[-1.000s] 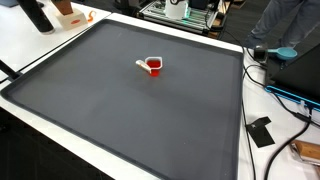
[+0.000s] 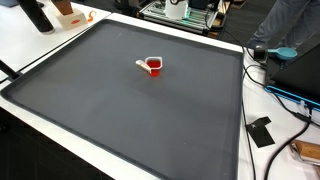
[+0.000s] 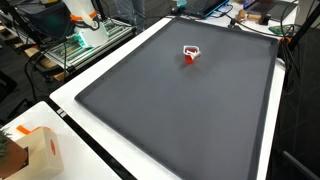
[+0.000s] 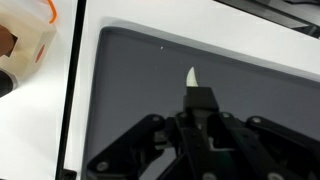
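Note:
In the exterior views, a small red cup-like object [image 2: 154, 68] with a whitish angular rim rests on the dark grey mat [image 2: 110, 95], towards the back. A short pale strip [image 2: 142, 67] lies against its side. From the other side, the red part [image 3: 188, 59] appears below the white rim. In the wrist view my gripper is shut above the mat, its dark fingers together. Just past the fingertips shows a white pointed piece [image 4: 191, 76]; whether it is held or lies on the mat behind cannot be told. My fingers hide what lies beneath them.
A white border [image 2: 62, 147] surrounds the mat. By one corner stand a brown object [image 2: 63, 5] and a pale box with an orange clip [image 2: 90, 16]. Cables [image 2: 285, 140] run along the right side. Most of the mat is bare.

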